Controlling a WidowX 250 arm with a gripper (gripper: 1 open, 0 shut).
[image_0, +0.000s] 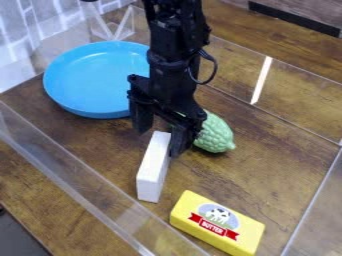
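The black gripper hangs low in the middle of the camera view, its fingers around or just over the upper end of a white upright-looking block; whether it is open or shut is hard to tell. Behind it on the right lies a green bumpy vegetable, partly hidden by the gripper.
A blue plate sits at the back left. A yellow butter box lies at the front right. Clear side walls edge the wooden surface, with bare wood to the right and front left.
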